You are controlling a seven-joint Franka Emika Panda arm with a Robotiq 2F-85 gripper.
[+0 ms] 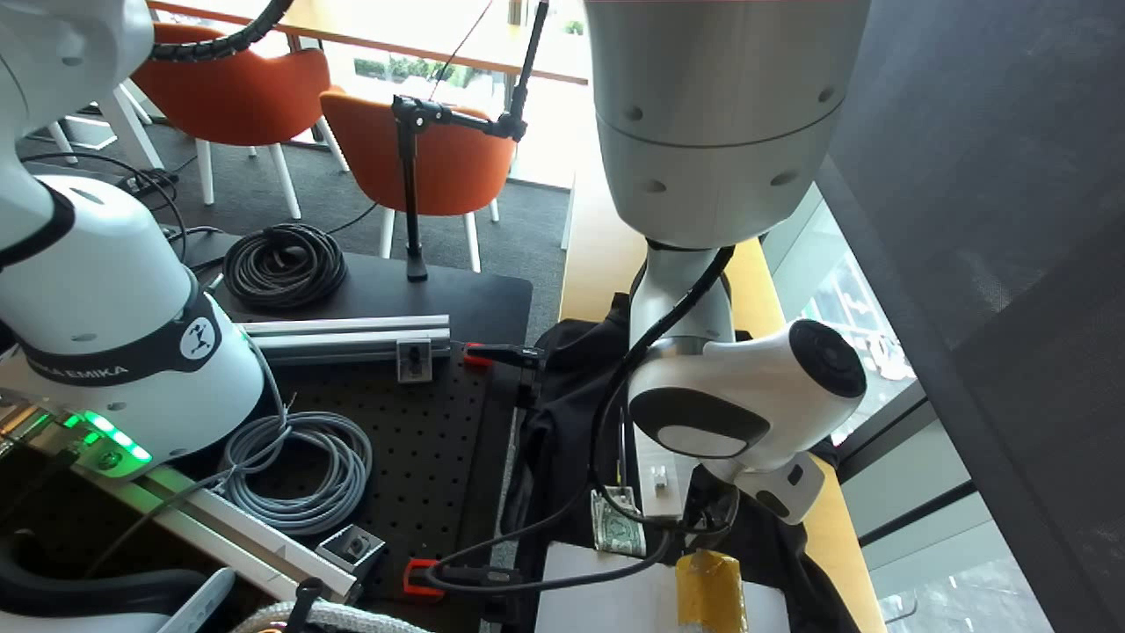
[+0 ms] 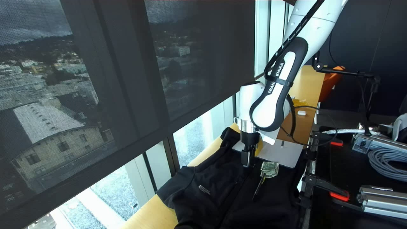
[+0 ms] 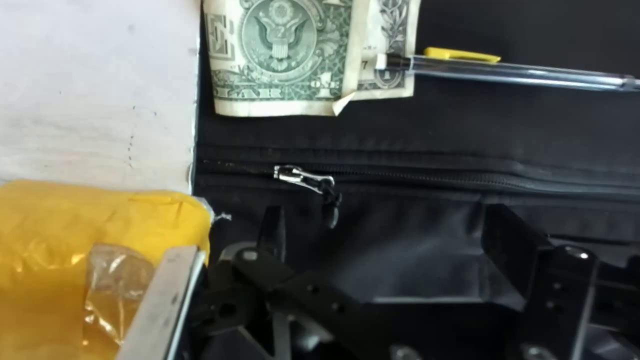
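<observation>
My gripper is open above a black jacket (image 3: 414, 246), with only dark cloth showing between its fingers. Just beyond the fingers runs the jacket's zipper, its silver pull (image 3: 303, 177) lying on the cloth. A folded dollar bill (image 3: 282, 60) rests past the zipper, overlapped at one end by a clear pen (image 3: 510, 73) with a yellow clip. Exterior view 2 has the gripper (image 2: 247, 159) low over the jacket, left of the bill (image 2: 269, 169). Whether the fingertips touch the cloth cannot be told.
A yellow package (image 3: 54, 234) sits close beside the left finger, on a white board (image 3: 96, 90). Red-ended clamps (image 1: 424, 578) line the dark table edge. Window panels stand behind the wooden ledge (image 2: 148, 213). Open cloth lies in the foreground of exterior view 2.
</observation>
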